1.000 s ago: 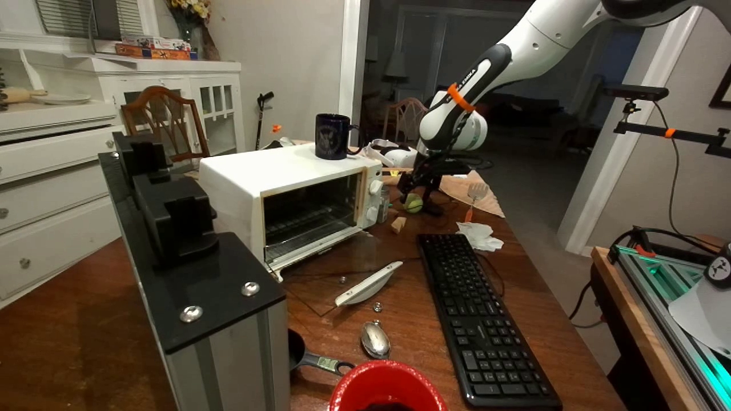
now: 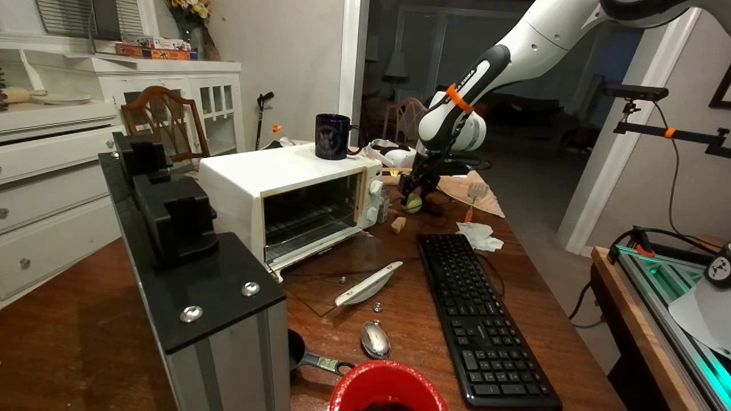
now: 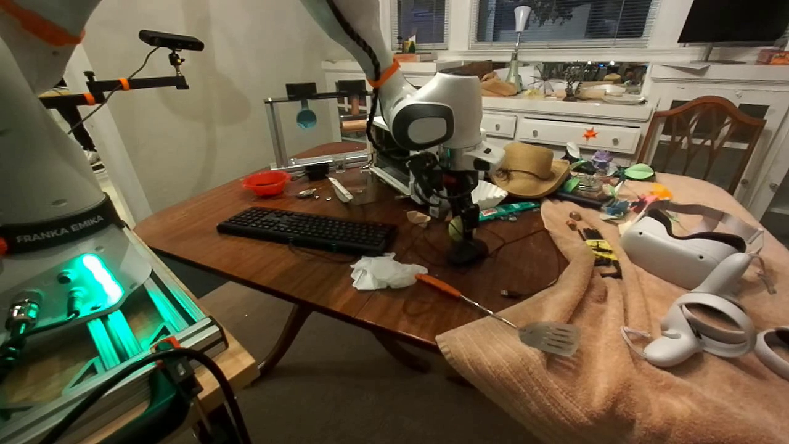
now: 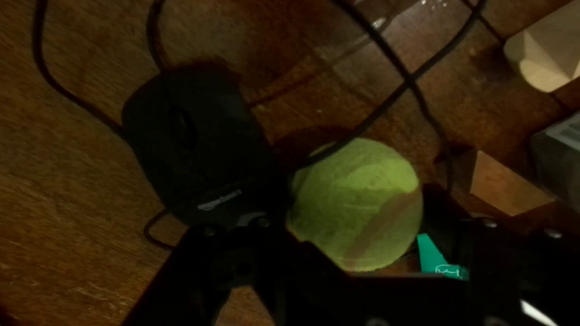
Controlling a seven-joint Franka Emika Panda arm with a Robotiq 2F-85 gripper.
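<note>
A yellow-green tennis ball (image 4: 356, 209) rests on the wooden table, right against a black computer mouse (image 4: 209, 146). My gripper has its dark fingers on either side of the ball and is part open. In the wrist view a gap with something teal shows between the ball and the right finger; the left finger overlaps the ball's lower left edge. A black cable crosses the ball's top. From outside, the ball (image 3: 455, 229) appears low beside the gripper (image 3: 460, 214), partly covered by it, with the mouse (image 3: 467, 253) close by.
Wooden blocks (image 4: 508, 184) lie right of the ball, and loose cables surround it. Nearby are a keyboard (image 3: 307, 229), a crumpled tissue (image 3: 386, 272), an orange-handled spatula (image 3: 441, 285) and a toaster oven (image 2: 233, 179) with a dark mug (image 2: 332, 137) on top.
The arm's hand has shifted very slightly beside the ball. The objects on the table look the same.
</note>
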